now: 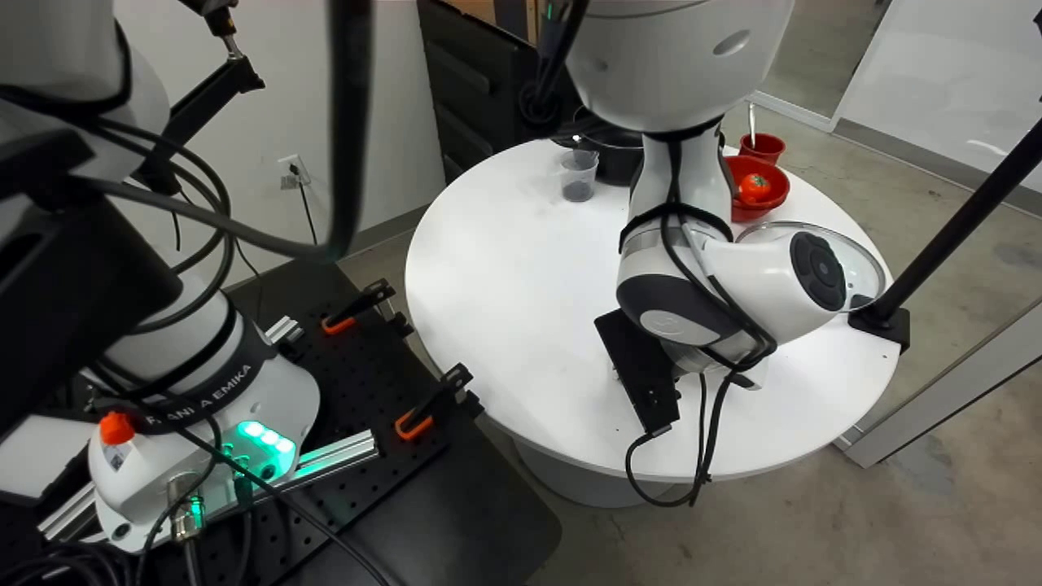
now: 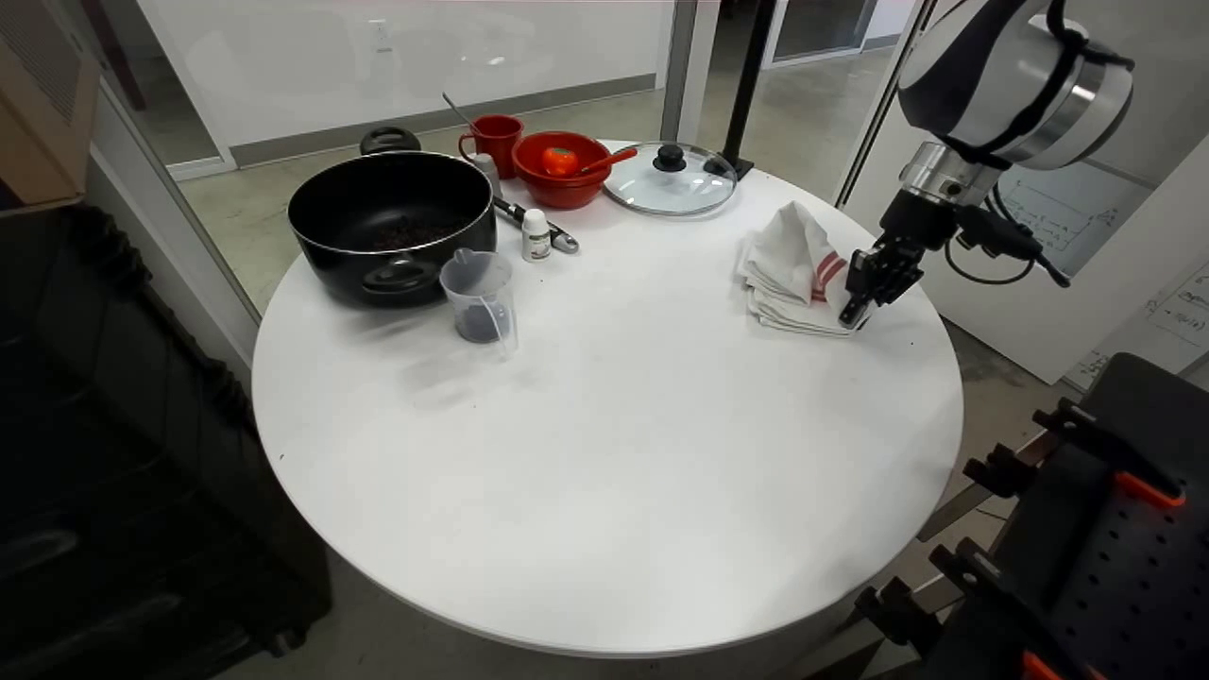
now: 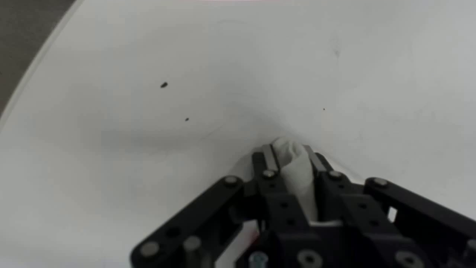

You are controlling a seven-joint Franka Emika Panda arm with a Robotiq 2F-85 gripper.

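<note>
A folded white cloth [image 2: 793, 272] with red stripes lies on the round white table, one part standing up in a peak. At its right edge my gripper [image 2: 852, 319] points down, low over the table. From the wrist view, a bunched fold of white cloth [image 3: 298, 174] fills the narrow gap between the fingers of my gripper. Both fingers stand close against the fold; whether they are squeezing it cannot be told. The arm [image 1: 723, 283] hides the fingers and the cloth in exterior view 1.
A black pot [image 2: 391, 227], a clear measuring cup [image 2: 478, 300], a small white bottle [image 2: 536, 234], a red bowl [image 2: 555, 187] with a tomato, a red mug [image 2: 495, 142] and a glass lid [image 2: 671, 181] stand along the far side. The table's middle and front are clear.
</note>
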